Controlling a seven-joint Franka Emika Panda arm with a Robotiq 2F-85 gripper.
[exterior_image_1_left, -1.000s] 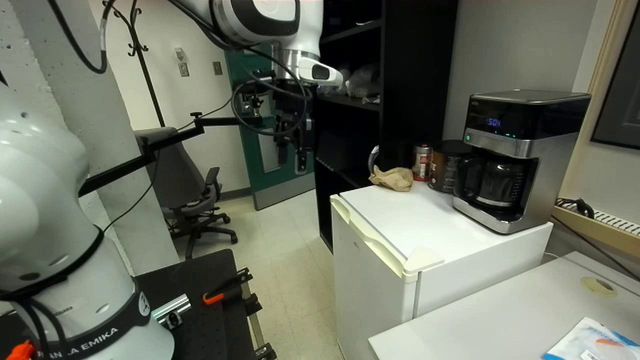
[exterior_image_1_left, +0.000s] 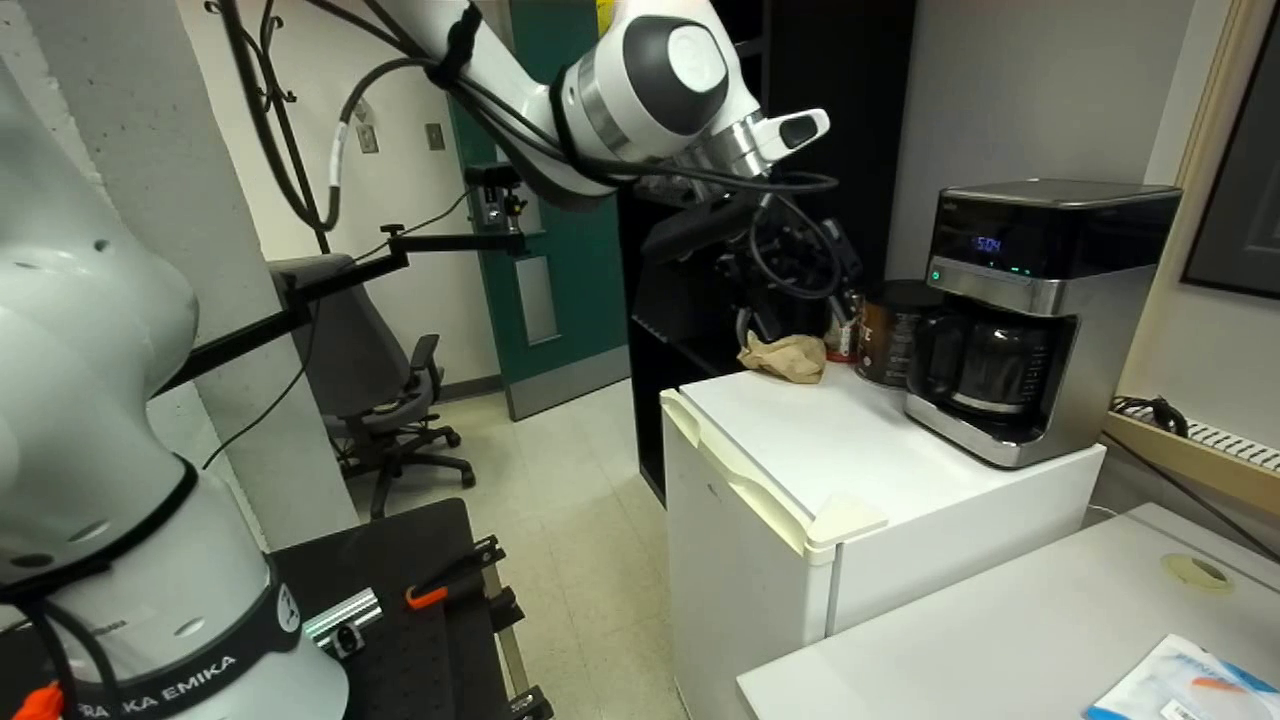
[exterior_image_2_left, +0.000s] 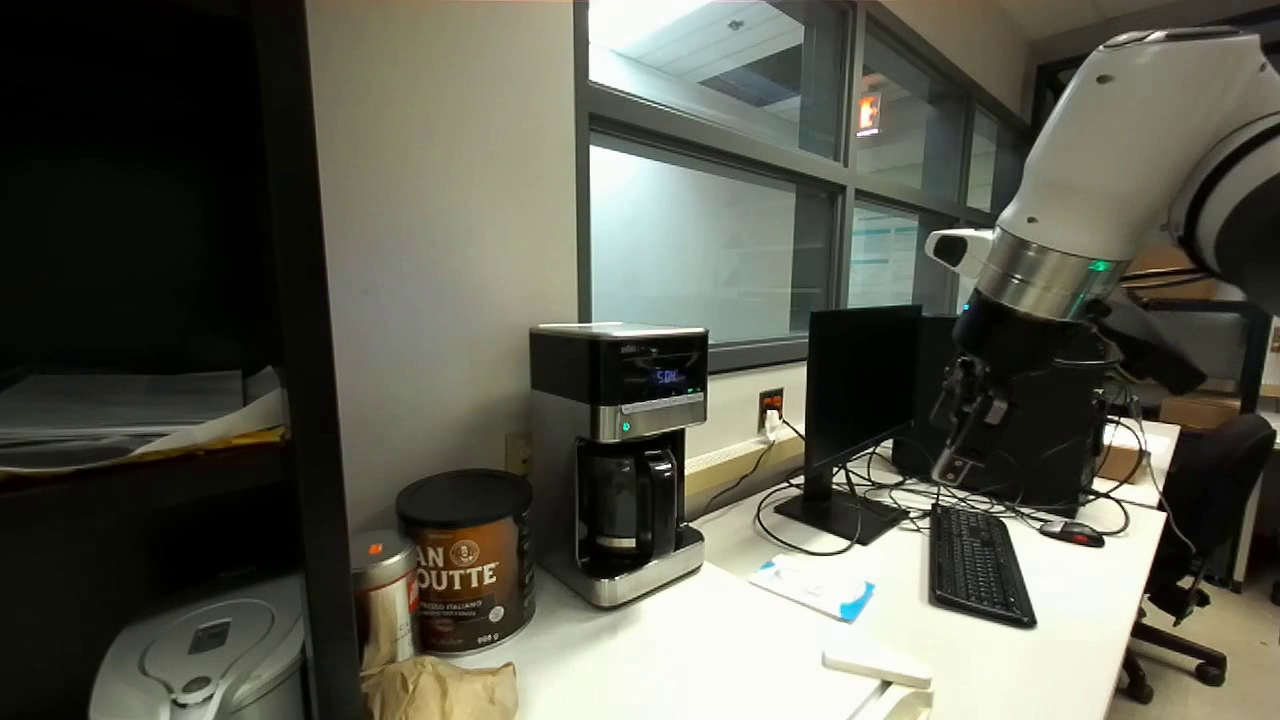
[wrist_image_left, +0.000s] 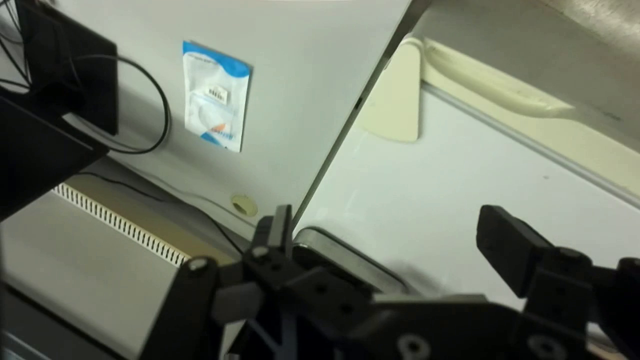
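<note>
My gripper stands open in the wrist view, its two black fingers wide apart with nothing held between them. Below and beyond them lies the white fridge top (wrist_image_left: 384, 186). In exterior view 1 the gripper (exterior_image_1_left: 798, 288) hangs over the far part of that top, left of the silver and black coffee maker (exterior_image_1_left: 1098, 312). Exterior view 2 shows the coffee maker (exterior_image_2_left: 618, 456) with its glass carafe (exterior_image_2_left: 614, 504) seated inside. Part of its metal edge (wrist_image_left: 354, 258) shows behind the fingers in the wrist view.
A brown coffee tin (exterior_image_2_left: 468, 564), a smaller can (exterior_image_2_left: 384, 600) and crumpled brown paper (exterior_image_2_left: 444, 690) stand beside the coffee maker. On the adjoining desk lies a blue-white packet (wrist_image_left: 216, 96). A dark shelf (exterior_image_1_left: 828, 120) rises behind. The fridge top's front is clear.
The arm has swung right in exterior view 1, from in front of the door to over the far fridge top, and the gripper has tilted. The objects on the fridge have not visibly moved.
</note>
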